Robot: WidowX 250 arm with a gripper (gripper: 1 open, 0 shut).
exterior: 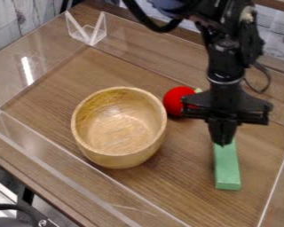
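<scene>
My black gripper (224,126) hangs over the table at the right, pointing down, just above the upper end of a green block (226,167); it appears shut, with nothing visible between its fingers. A red round object (177,101) sits left of the gripper, behind a wide tan bowl (118,125). A small yellowish bit shows beside the red object, partly hidden by the arm.
The wooden table (74,62) is clear in front of the bowl. A cable loops at the upper right of the arm.
</scene>
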